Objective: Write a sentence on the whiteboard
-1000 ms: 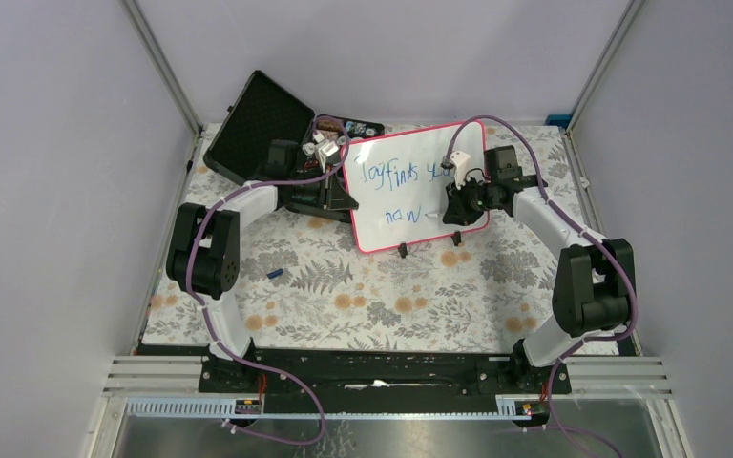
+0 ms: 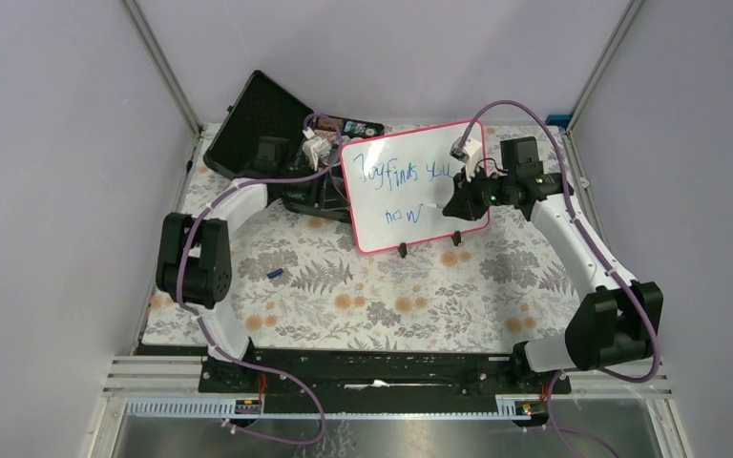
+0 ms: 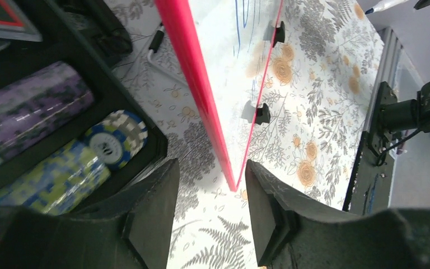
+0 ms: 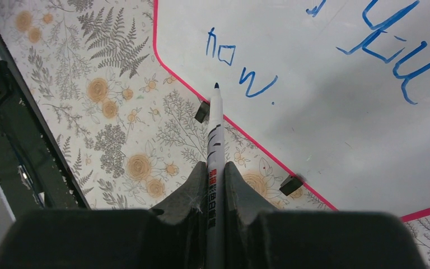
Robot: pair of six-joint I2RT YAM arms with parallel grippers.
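The red-rimmed whiteboard (image 2: pixel 382 191) stands tilted at the back of the table, with "Joy finds you" in blue and "now" below it. After "now" a small blue dot (image 4: pixel 273 103) shows in the right wrist view. A white marker (image 4: pixel 216 129), its dark tip bare, is clasped by my right gripper. The tip appears off the board surface, in front of its lower part. At the board's left edge, my left gripper is open, its fingers (image 3: pixel 162 207) apart, with the board's corner seen beyond the gap.
An open black case (image 2: pixel 258 124) with its tray of poker chips lies behind the left arm. A small blue cap-like piece (image 2: pixel 275 274) rests on the flowered cloth. Clips (image 4: pixel 291 185) stick out below the board. The table's front is clear.
Both arms have pulled outward from the board: the left gripper moved left and loosened from its edge, while the right gripper shifted slightly up and right, still carrying the marker.
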